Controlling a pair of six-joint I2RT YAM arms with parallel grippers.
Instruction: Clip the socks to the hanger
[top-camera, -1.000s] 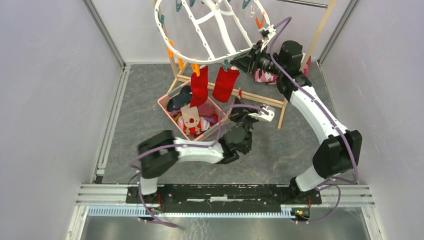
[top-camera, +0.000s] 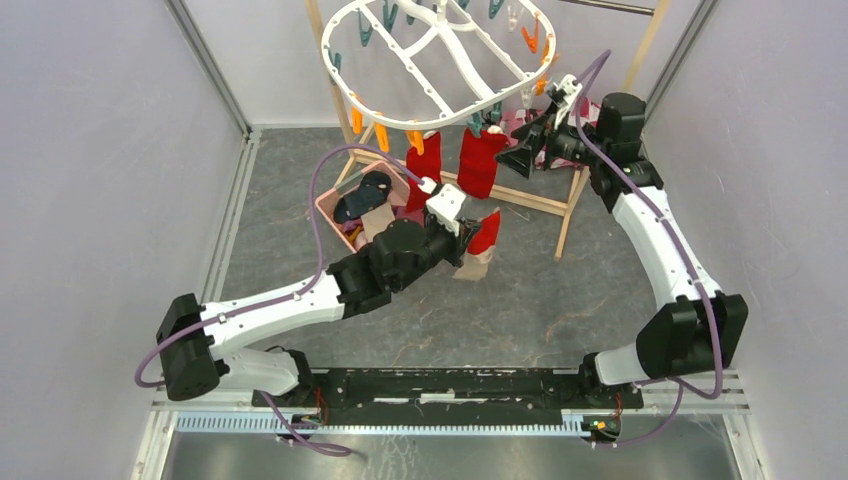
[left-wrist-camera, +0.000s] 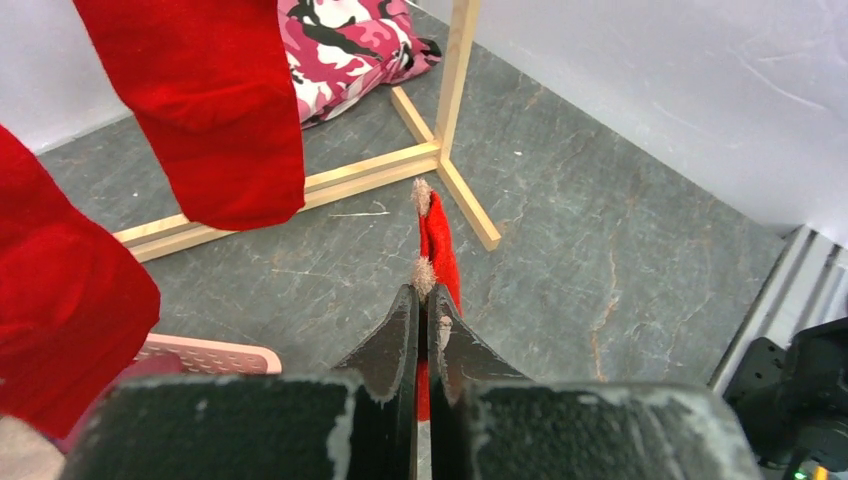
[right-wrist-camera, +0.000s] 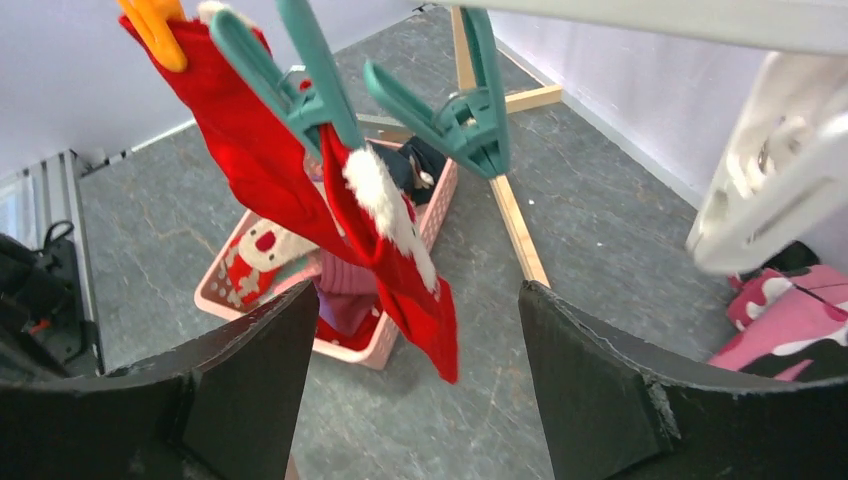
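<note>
Two red socks hang from clips under the white oval hanger (top-camera: 440, 117): one sock (top-camera: 424, 166) at an orange clip, the other sock (top-camera: 480, 163) at a teal clip. My left gripper (top-camera: 466, 232) is shut on a third red sock (top-camera: 486, 236), which has a beige fuzzy part and dangles below the hanger. In the left wrist view this sock (left-wrist-camera: 441, 245) rises edge-on past the fingertips. My right gripper (top-camera: 524, 158) is open beside the hanger's right rim; in its wrist view nothing lies between the fingers. A teal clip (right-wrist-camera: 460, 115) hangs ahead of it.
A pink basket (top-camera: 330, 208) with socks and dark cloth stands on the floor at left. The wooden stand (top-camera: 535, 201) runs behind the hanging socks, and a pink camouflage bundle (left-wrist-camera: 350, 50) lies behind it. The right floor is clear.
My left gripper has swung up and left with the third sock, from beside the basket. The hanger has shifted right with its socks, and the right gripper has moved right, away from the teal clip.
</note>
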